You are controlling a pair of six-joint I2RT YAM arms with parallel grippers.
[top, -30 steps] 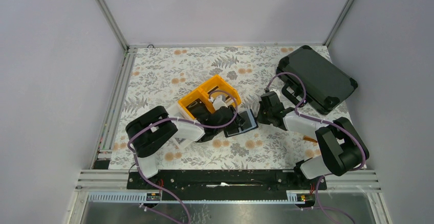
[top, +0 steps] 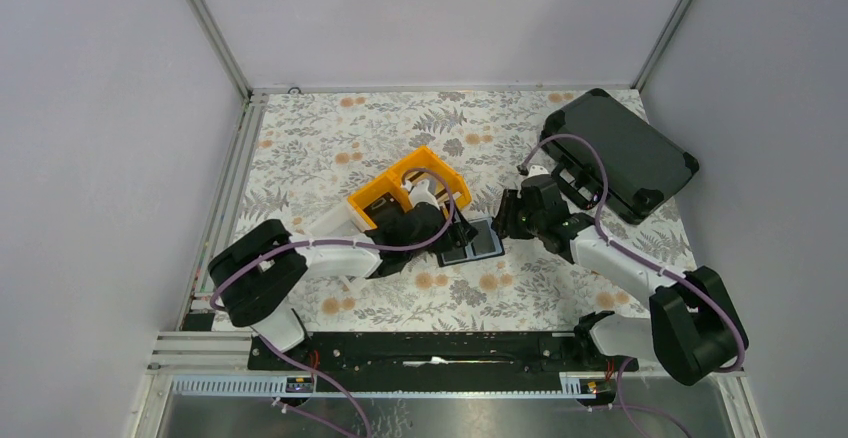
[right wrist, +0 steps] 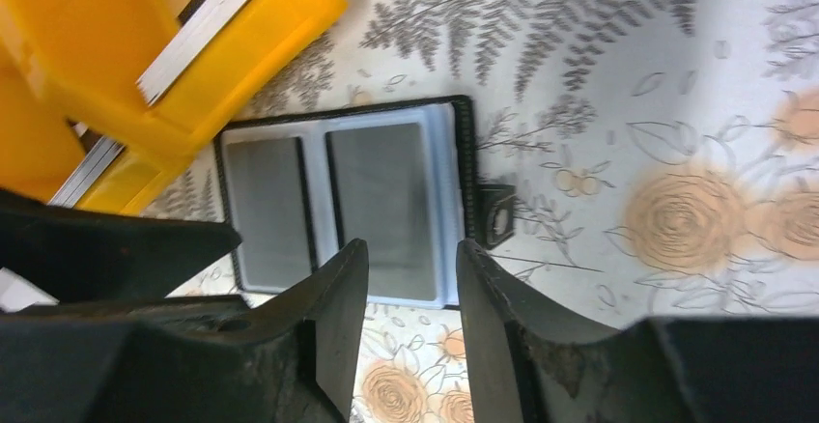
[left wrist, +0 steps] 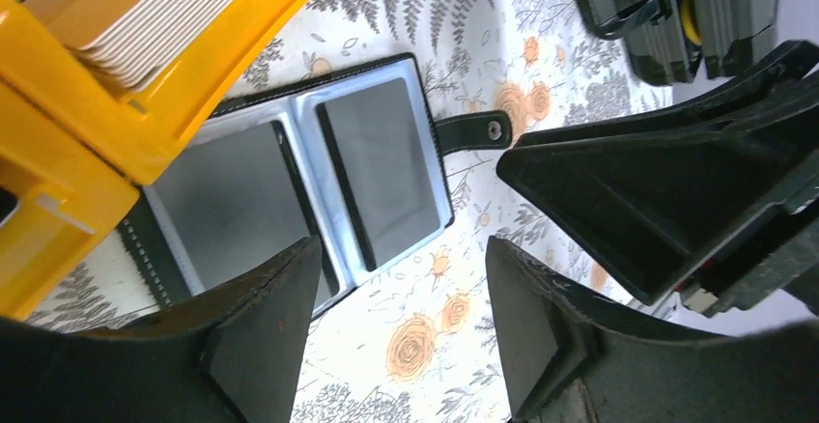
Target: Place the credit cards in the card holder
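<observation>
The card holder (top: 481,241) lies open on the patterned cloth, black-edged, with grey panels and pale frames. In the left wrist view its snap strap (left wrist: 475,131) sticks out to the side. My left gripper is open above the holder's near side, nothing between its fingers. At the strap side, my right gripper stands part open, with the holder's edge visible between its fingertips; whether they touch it, I cannot tell. A stack of white-edged, card-like pieces (left wrist: 179,17) sits in the yellow-orange tray (left wrist: 208,75). Neither gripper holds a card.
The yellow-orange tray (top: 362,201) stands close behind and left of the holder. A dark green case (top: 620,153) occupies the back right. My two grippers are close together over the holder. Cloth in front of it is clear.
My left arm's elbow has swung left, its gripper staying near the holder. The right gripper has shifted slightly left toward the holder while its elbow moved right and nearer the front.
</observation>
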